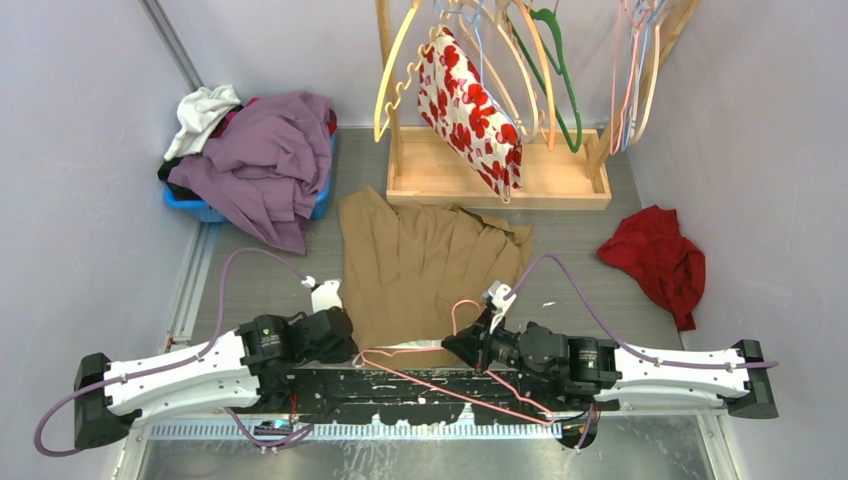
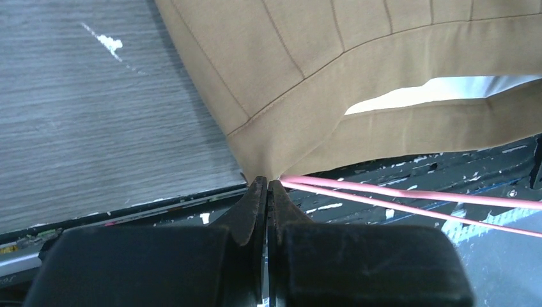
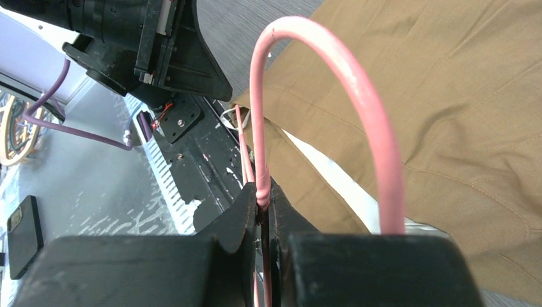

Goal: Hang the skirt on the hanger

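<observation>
A brown pleated skirt (image 1: 430,270) lies flat, its waistband (image 2: 434,128) partly gaping and showing a white inside. My right gripper is shut on the pink hanger (image 3: 348,70) just below its hook. One end of the hanger (image 2: 396,192) reaches the left corner of the waistband. At that corner my left gripper is shut, its tips touching or nearly touching the cloth and the hanger's end. Whether any cloth is pinched there, I cannot tell.
Behind the skirt stands a wooden rack (image 1: 560,190) with hangers and a red-flowered cloth (image 1: 470,110). A blue basket (image 1: 205,211) of clothes sits at the back left, a red cloth (image 1: 655,255) at the right. Bare floor (image 1: 270,290) shows left of the skirt.
</observation>
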